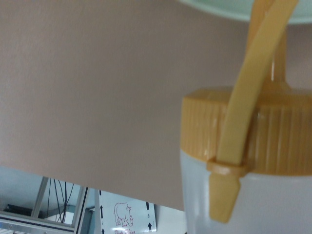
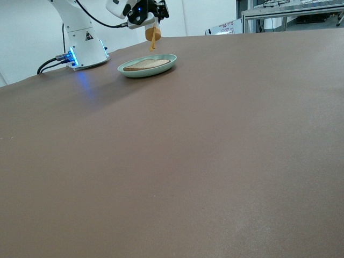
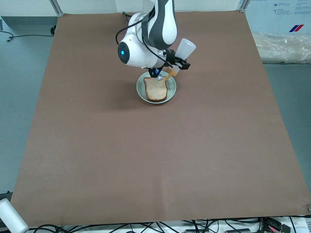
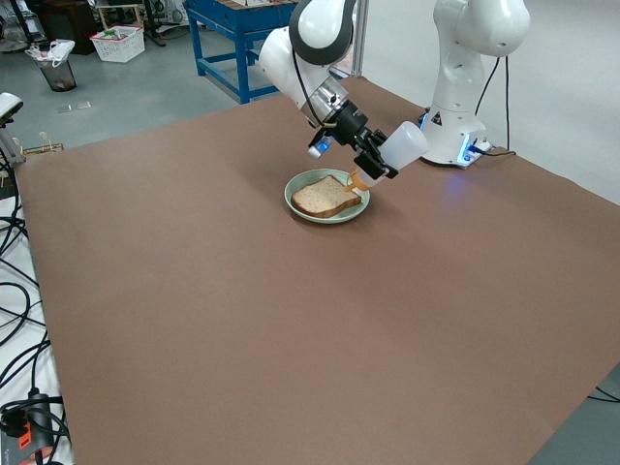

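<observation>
A slice of bread [image 3: 155, 91] lies on a pale green plate [image 4: 305, 213] near my base. Above it my gripper [image 3: 174, 65] is shut on a translucent squeeze bottle [image 4: 404, 146] with an orange cap [image 1: 246, 131], held tilted with its nozzle pointing down over the plate's edge and the bread. The strap [image 1: 239, 112] hangs from the cap in the wrist view. My fingertips are not seen in the wrist view.
The brown table [image 3: 160, 160] is otherwise clear. A white cylinder [image 3: 10, 216] and cables lie beyond the front edge in the left view.
</observation>
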